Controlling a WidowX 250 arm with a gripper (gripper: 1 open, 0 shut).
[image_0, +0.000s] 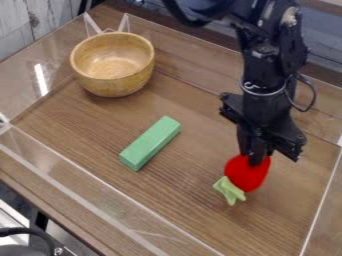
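My black gripper (262, 152) reaches down from the top right to a red round object (246, 174) with a pale green leafy top (230, 192), like a toy strawberry, on the light wooden table. The fingertips are at the red object's upper side; whether they are shut on it I cannot tell.
A tan bowl (112, 78) stands at the back left. A green block (151, 143) lies left of the red object. The table's front middle and left are clear. Dark cables show at the lower left corner.
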